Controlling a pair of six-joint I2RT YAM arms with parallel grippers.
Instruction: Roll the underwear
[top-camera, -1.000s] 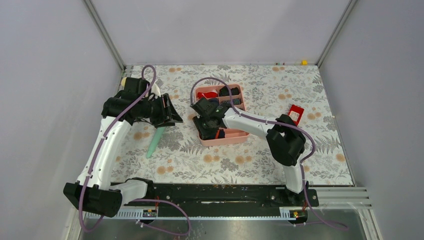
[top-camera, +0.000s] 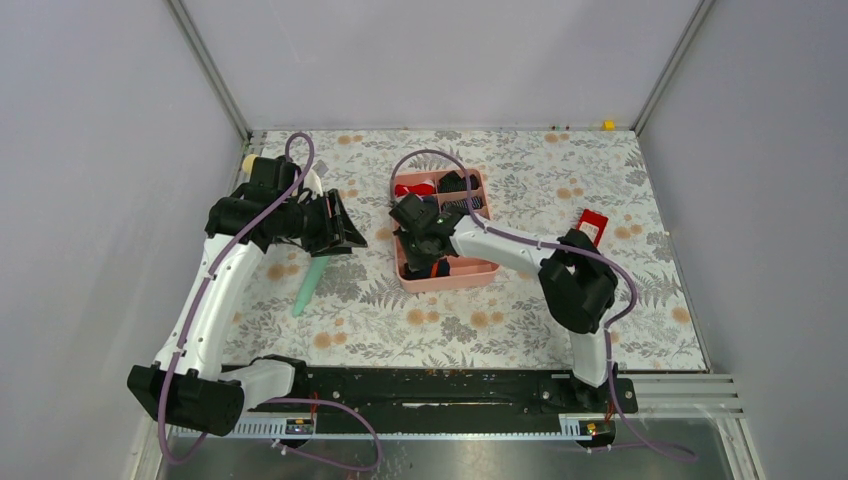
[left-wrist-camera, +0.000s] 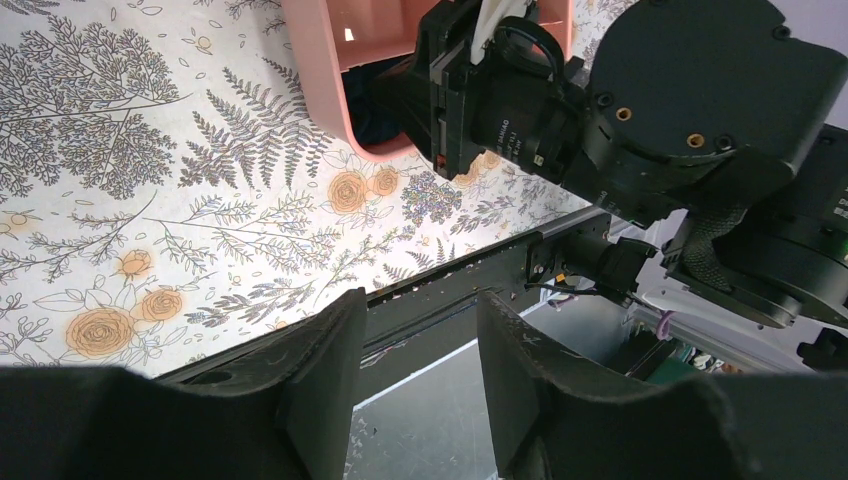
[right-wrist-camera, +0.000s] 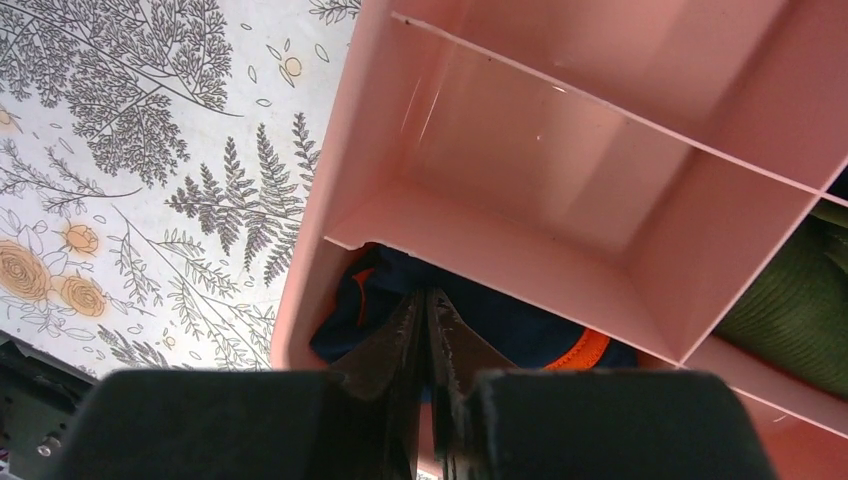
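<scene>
The dark blue underwear (top-camera: 443, 269) with orange trim lies bundled in the near left compartment of the pink divided box (top-camera: 470, 281). In the right wrist view the underwear (right-wrist-camera: 500, 312) fills that compartment's narrow space. My right gripper reaches down into it, its fingers brought close together on the dark cloth; how much fabric is pinched is hard to see. To the left of the box, above the table, my left gripper (top-camera: 354, 243) hangs open and empty. Its spread fingers (left-wrist-camera: 335, 345) frame only the table edge in the left wrist view.
Other box compartments hold a red item (top-camera: 415, 188), black bundles (top-camera: 455, 182) and a striped one (top-camera: 462, 204). An olive-green bundle (right-wrist-camera: 800, 310) shows in the right wrist view. A green stick (top-camera: 311, 286) lies left, a red packet (top-camera: 592, 226) right. The table's front is clear.
My right gripper has shifted slightly rightward, uncovering more of the underwear. The left arm has stayed practically still.
</scene>
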